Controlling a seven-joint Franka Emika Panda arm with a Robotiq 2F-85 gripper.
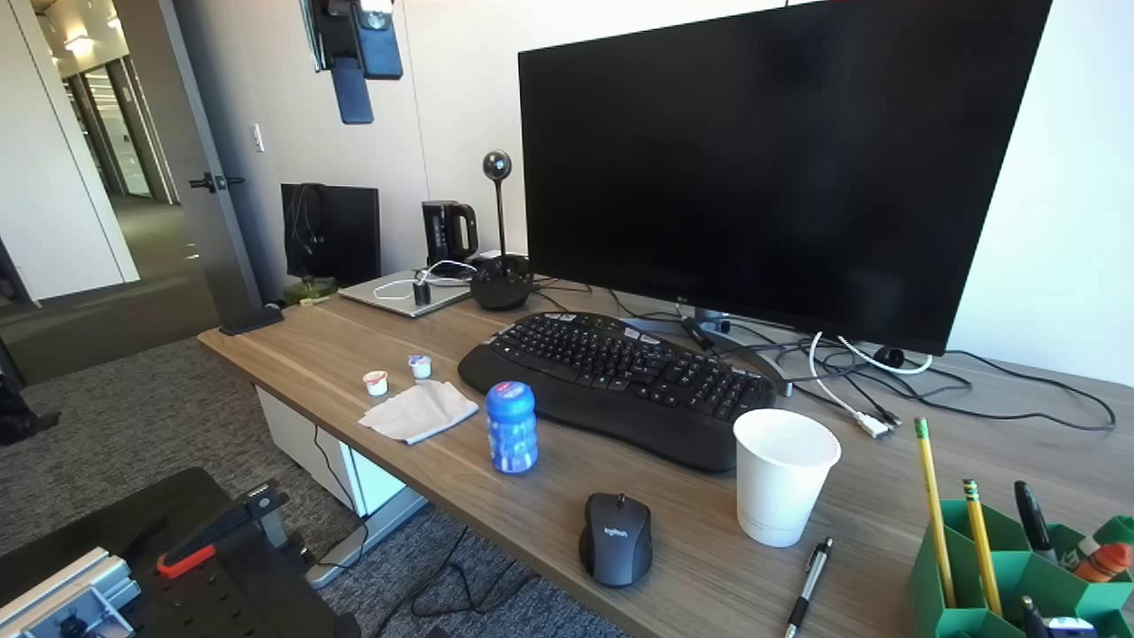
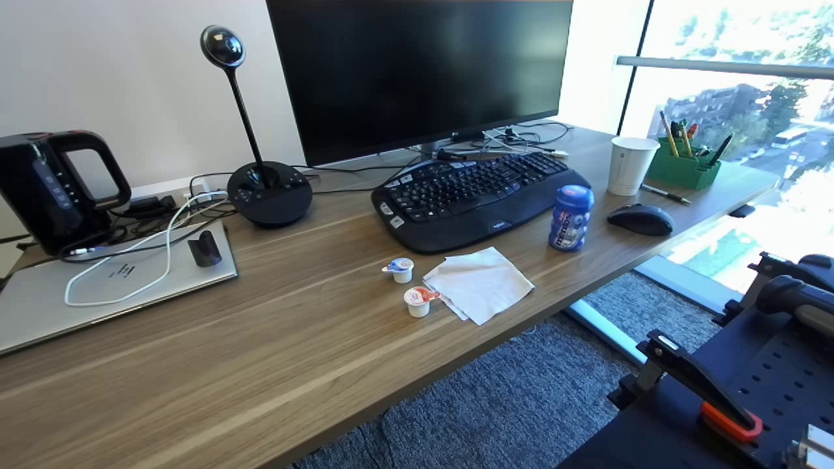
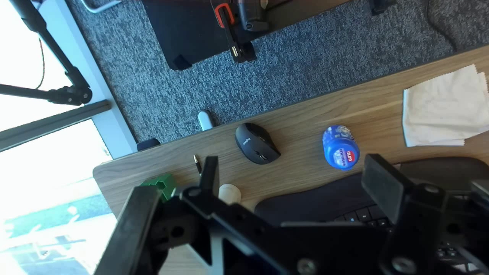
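High above the desk, at the top of exterior view 1, hangs my gripper, partly cut off by the frame edge. In the wrist view its dark fingers are wide apart, so the gripper is open, with nothing held. Far below it lie a blue gum bottle, standing upright, and a black mouse. A folded white cloth lies near the front edge, with two small creamer cups beside it. The white paper cup stands upright by the keyboard.
A pen and a green holder with pencils and pens are at the window end. A large monitor, loose cables, a webcam stand, a laptop and a kettle line the back. Bare desk lies at the front left in exterior view 2.
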